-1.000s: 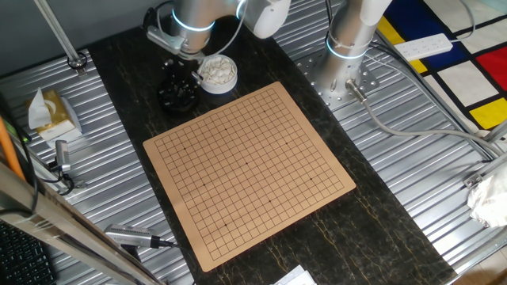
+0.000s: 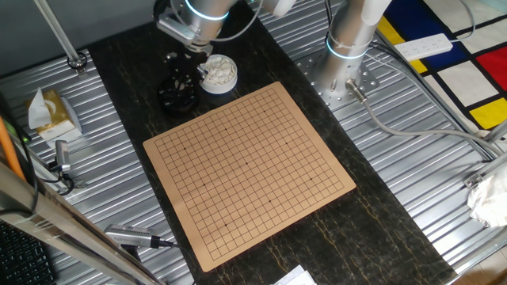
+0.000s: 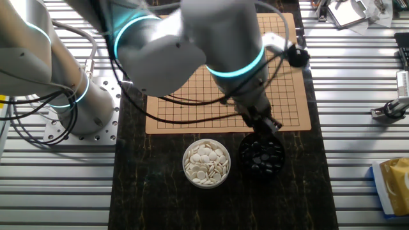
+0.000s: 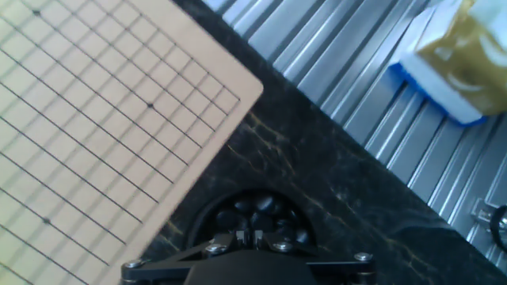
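My gripper hangs over the bowl of black stones (image 4: pixel 224 207), its two fingertips close together with a narrow gap. Whether a black stone sits between them cannot be made out. In exterior view 2 the black bowl (image 3: pixel 262 167) stands to the right of a white bowl (image 3: pixel 192 179) filled with white stones (image 3: pixel 206 163). The bare wooden go board (image 2: pixel 245 170) lies flat, no stones on its grid. From exterior view 1, the dark gripper (image 2: pixel 187 71) partly covers the black bowl (image 2: pixel 176 101).
A tissue box (image 2: pixel 59 119) rests on the ribbed metal table left of the dark mat (image 2: pixel 380 237). The arm's base (image 2: pixel 341 79) stands right of the bowls. Cables (image 3: pixel 172 121) loop around the arm. White paper (image 2: pixel 295 277) lies at the front edge.
The arm's wrist has shifted up and to the right in exterior view 1, and the gripper with it, slightly. Bowls and board have stayed in place.
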